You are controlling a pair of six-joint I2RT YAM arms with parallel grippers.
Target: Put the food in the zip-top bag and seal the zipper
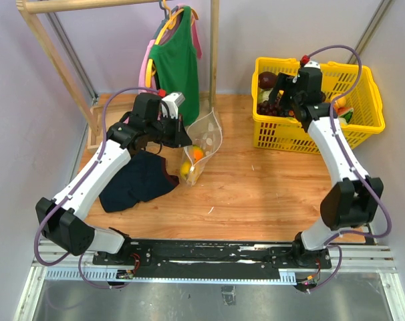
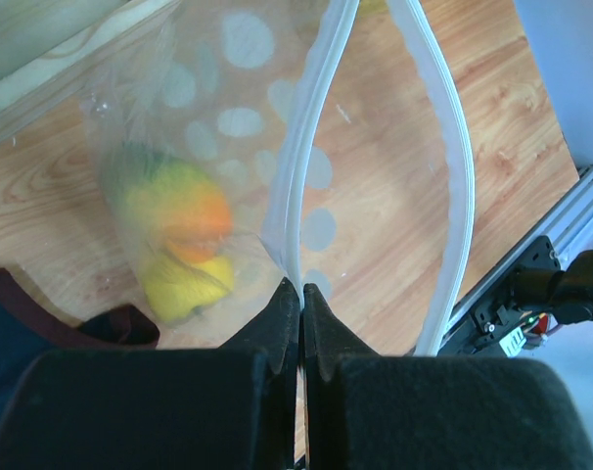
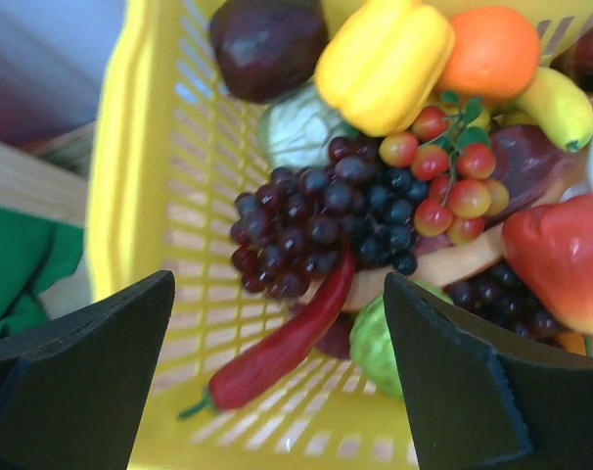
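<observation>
The clear zip top bag [image 1: 201, 150] stands open on the table with an orange fruit [image 2: 194, 220] and a yellow fruit [image 2: 184, 289] inside. My left gripper is shut on the bag's zipper edge at its top. My right gripper is open over the yellow basket [image 1: 316, 137], its fingers apart above dark grapes [image 3: 306, 220], a red chili [image 3: 277, 352] and a green round vegetable [image 3: 380, 343]. A yellow pepper [image 3: 380, 69], an orange [image 3: 487, 54] and a red pepper [image 3: 561, 259] also lie in the basket.
A wooden rack [image 1: 55, 63] with hanging clothes, including a green top [image 1: 176, 67], stands at the back left. A dark folded garment [image 1: 132, 184] lies left of the bag. The table's front middle and the area between bag and basket are clear.
</observation>
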